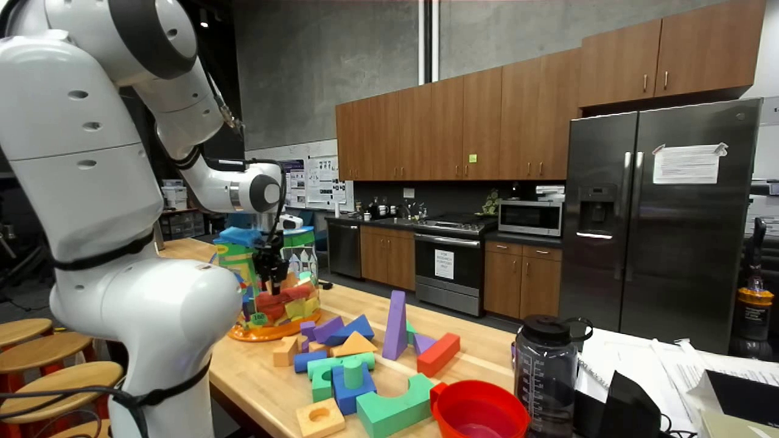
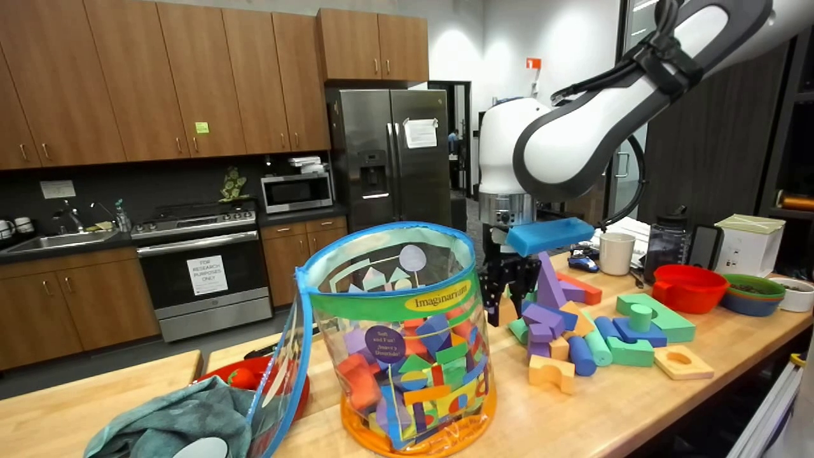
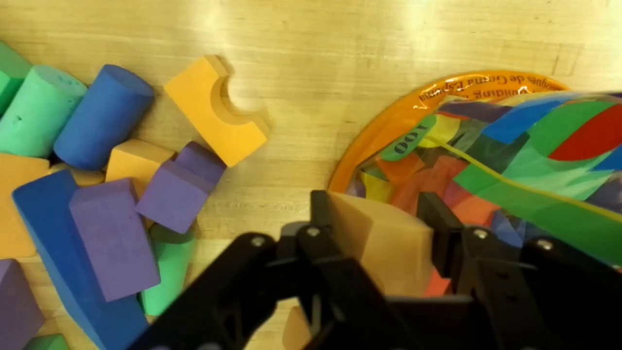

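In the wrist view my gripper is shut on a tan wooden-coloured block (image 3: 393, 242), which sits between the two black fingers. Above and to the right of it is the clear bag (image 3: 364, 137) with its orange base. Exterior view 2 has the gripper (image 2: 507, 294) low, just beyond the bag's right side, outside its blue rim (image 2: 389, 226). Many coloured blocks fill the bag, visible through its clear wall. In exterior view 1 the gripper (image 1: 270, 281) overlaps the bag, and the held block is hard to make out there.
Loose blocks crowd the table beside the bag, among them a purple wedge (image 1: 395, 325) and a green arch (image 1: 398, 405). A red cup (image 1: 479, 412) and a dark bottle (image 1: 545, 372) stand nearer the front. The bag's lid (image 2: 282, 381) hangs open at its left.
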